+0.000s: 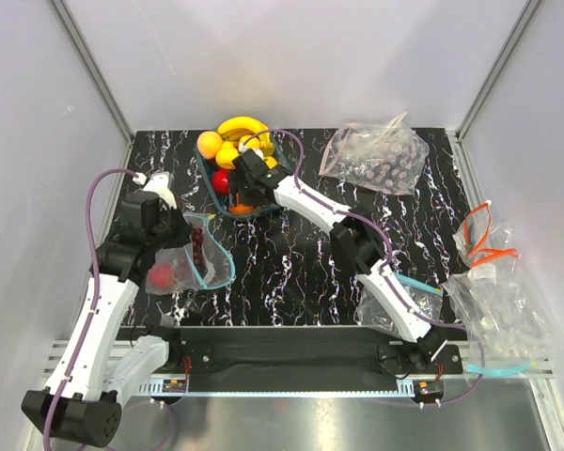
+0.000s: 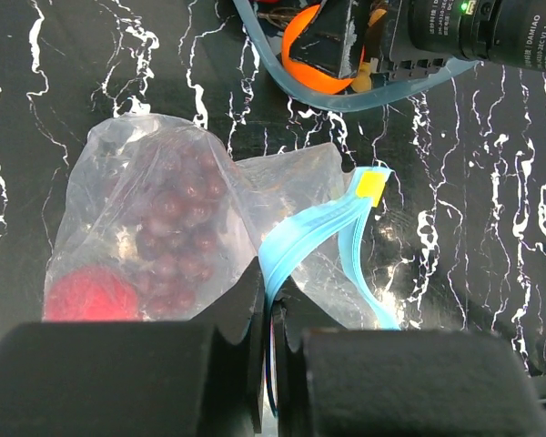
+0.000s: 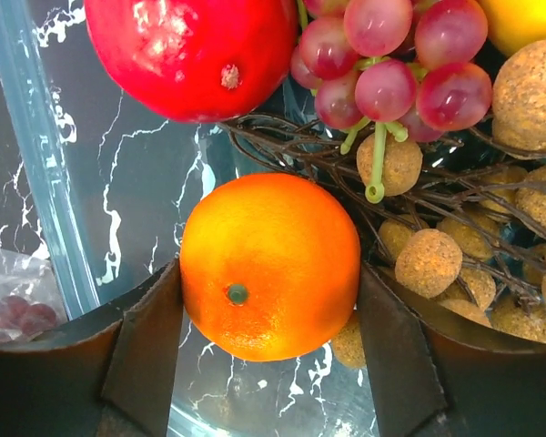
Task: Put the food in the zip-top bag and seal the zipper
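Note:
In the right wrist view an orange fruit (image 3: 269, 264) with a green stem dot sits between the fingers of my right gripper, which is shut on it from both sides, inside the blue-rimmed basket (image 3: 45, 173). A clear zip bag (image 2: 164, 164) holds dark grapes (image 2: 177, 232) and a red round fruit (image 2: 93, 296). My left gripper is shut on the bag's blue zipper edge (image 2: 300, 238), and the mouth gapes to its right, with a yellow slider tab (image 2: 371, 187) at the far end.
The basket also holds a red fruit (image 3: 196, 55), pink grapes (image 3: 396, 68), brown nuts (image 3: 432, 259) and bananas (image 1: 242, 126). Other clear bags lie at the back right (image 1: 376, 158), front right (image 1: 395, 301) and far right (image 1: 503, 301). The middle of the table is clear.

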